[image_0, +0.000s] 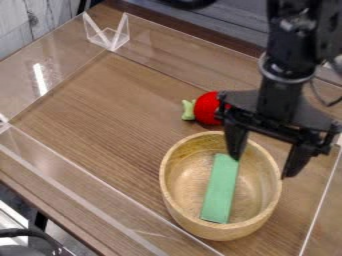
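Note:
My gripper (266, 141) stands open above the back right part of a tan round bowl (183, 185), its dark fingers spread wide with nothing seen held between them. A green rectangular block (221, 189) lies inside the bowl. Behind the bowl, partly hidden by my gripper, sit a red round object (206, 107) and a small green piece (189, 112) at its left.
The wooden table (94, 130) is mostly clear to the left. A transparent object (107, 30) stands at the far upper left. Dark cables or parts lie at the lower left edge.

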